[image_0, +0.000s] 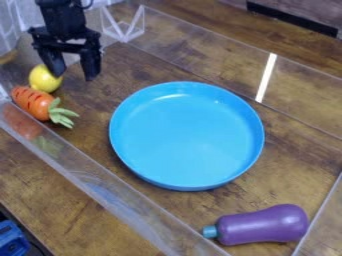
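Observation:
The black gripper (67, 60) hangs at the upper left, just above and beside a yellow toy (47, 78), its two fingers apart with nothing seen between them. A carrot toy (34, 99) with green leaves lies in front of the yellow toy. A large blue plate (186, 134) sits in the middle, and a purple eggplant toy (261, 225) lies at the lower right.
Clear plastic walls (134, 210) border the wooden floor (80, 165). The floor to the right of the plate and at its back is clear. A blue object (11, 240) is at the lower left edge.

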